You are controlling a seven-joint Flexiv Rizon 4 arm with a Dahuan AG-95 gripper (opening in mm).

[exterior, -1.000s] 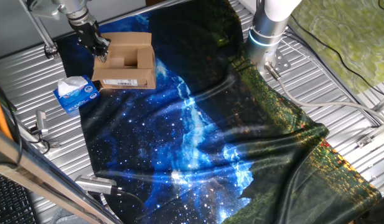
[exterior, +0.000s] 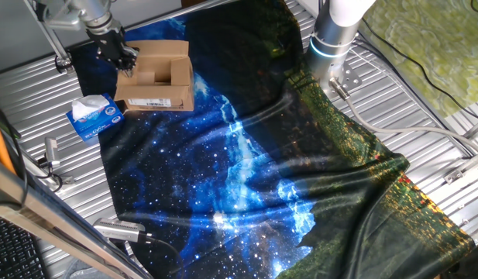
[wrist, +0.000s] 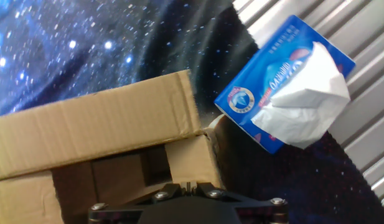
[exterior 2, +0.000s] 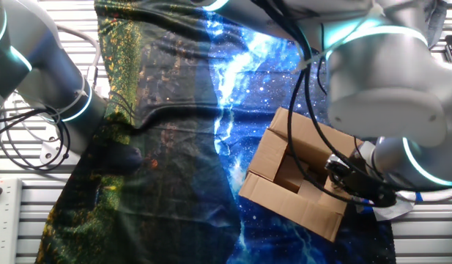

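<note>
An open cardboard box (exterior: 157,97) sits on the dark, star-patterned cloth in exterior view 1, its flaps spread. Just left of it is a blue tissue box (exterior: 95,120) with a white tissue (wrist: 313,93) sticking out of its top, seen large in the wrist view. My gripper is over the edge of the cardboard box (wrist: 98,127), its fingertips together and no object visible between them. In exterior view 2 the gripper hangs beside the box opening, partly behind cables, and the arm covers most of the tissue box.
The wrinkled cloth (exterior: 223,170) is bare across its middle and right. A silver device (exterior: 118,229) with a cable lies at its lower left edge. My own arm's base (exterior: 331,50) stands at the back right, and a metal frame (exterior: 64,213) crosses the lower left.
</note>
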